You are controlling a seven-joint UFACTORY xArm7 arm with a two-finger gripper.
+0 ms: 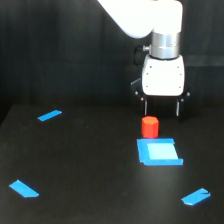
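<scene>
A small red block point(149, 127) stands on the black table, right at the far edge of a blue-taped square point(145, 155) with a white middle. My gripper point(162, 111) hangs from the arm behind and a little to the right of the block. Its two thin dark fingers are spread wide, and nothing shows between them. The left finger appears just above and behind the block in this view; whether they touch, I cannot tell.
Blue tape strips lie at the back left point(50, 115), front left point(24, 189) and front right point(196, 197) of the black table. Its left and middle parts are bare. A dark backdrop stands behind the arm.
</scene>
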